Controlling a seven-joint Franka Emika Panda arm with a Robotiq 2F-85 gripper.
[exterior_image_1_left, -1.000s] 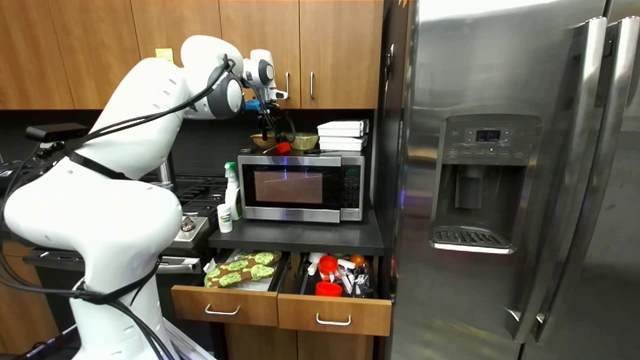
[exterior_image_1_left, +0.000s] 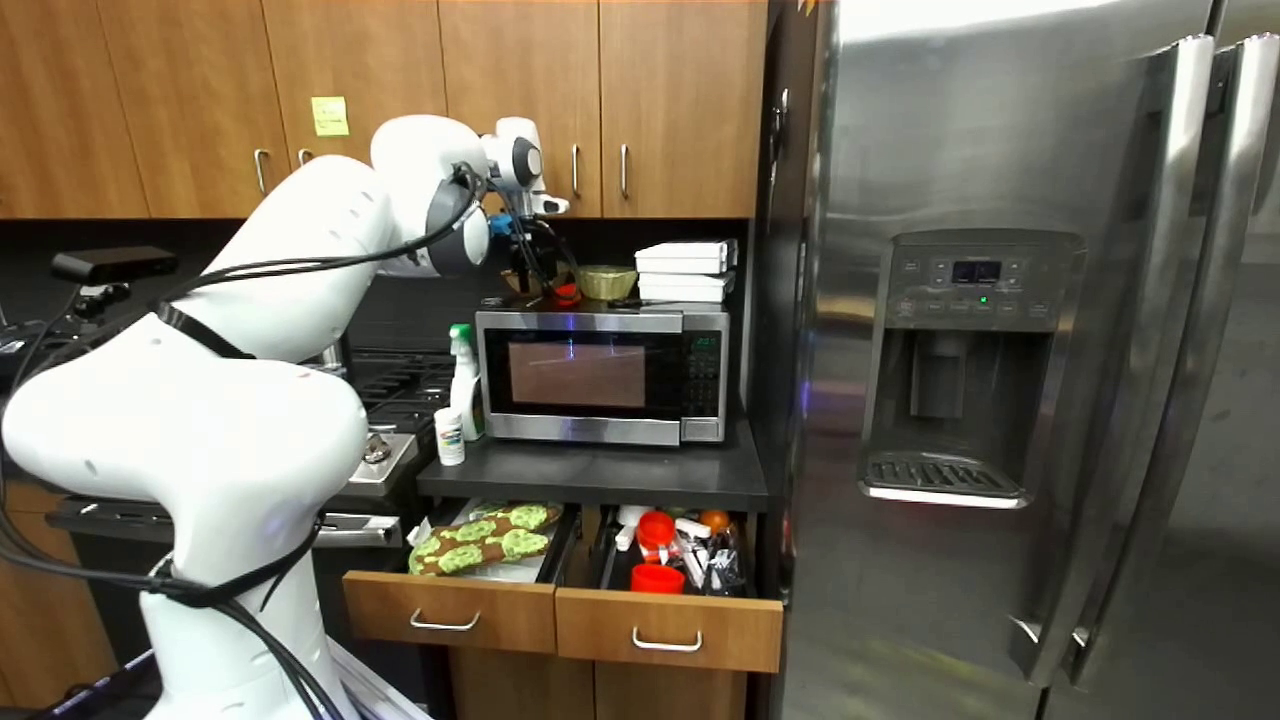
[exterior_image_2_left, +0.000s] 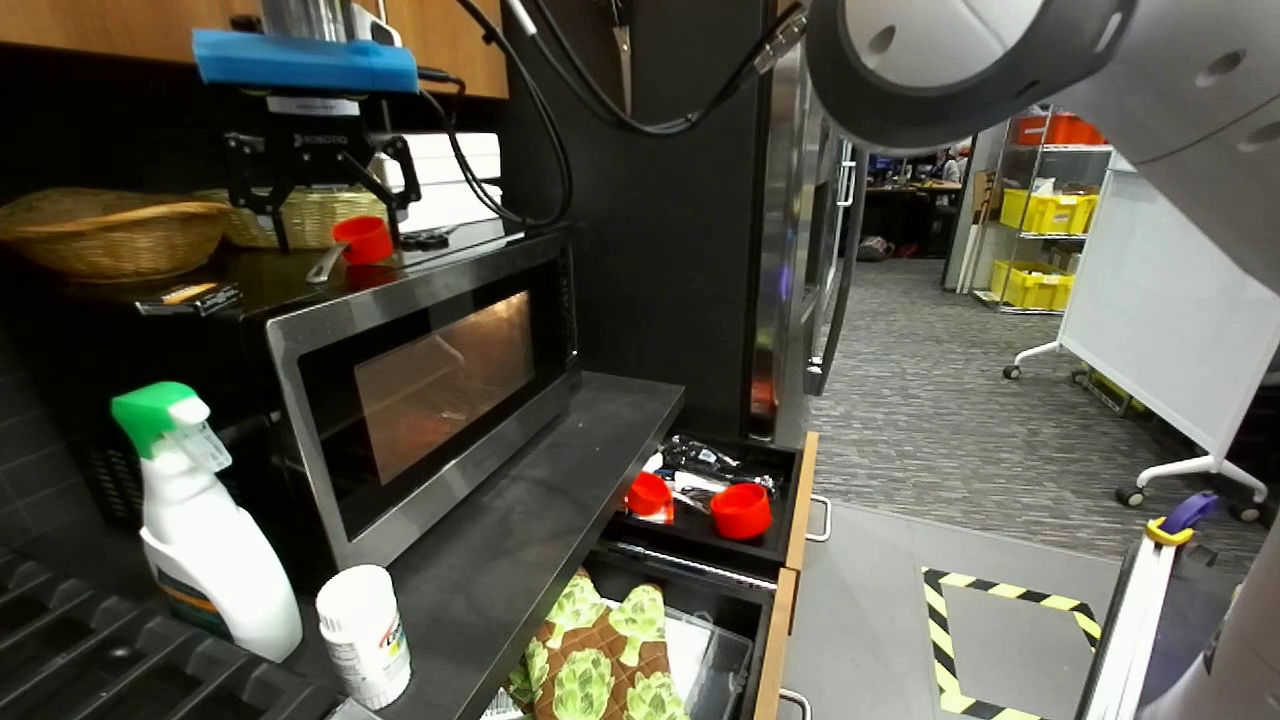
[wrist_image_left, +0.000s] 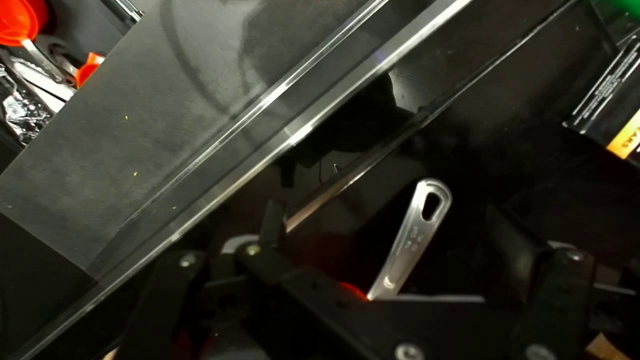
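A red measuring cup (exterior_image_2_left: 363, 240) with a metal handle sits on top of the microwave (exterior_image_2_left: 414, 402), near its front edge. Over it, pointing down, is my gripper (exterior_image_2_left: 339, 228), open with its fingers spread apart. In the wrist view the handle (wrist_image_left: 414, 240) shows in the gap between the fingers, touching neither as far as I can see. Only a sliver of the red bowl (wrist_image_left: 354, 291) shows there; the gripper body hides the rest. From exterior view 1, the cup (exterior_image_1_left: 566, 292) is partly covered by the gripper and its cables.
Wicker baskets (exterior_image_2_left: 120, 228) and white boxes (exterior_image_1_left: 684, 270) crowd the microwave's back. A spray bottle (exterior_image_1_left: 464, 384) and a white canister (exterior_image_1_left: 449, 434) stand left of it. Two drawers below are open: the right one (exterior_image_1_left: 669, 632) holds red cups, the left one (exterior_image_1_left: 450, 612) oven mitts.
My arm has come down, bringing the gripper lower over the microwave top. The cup's handle, visible a second ago in exterior view 1, is now covered by the gripper and cables.
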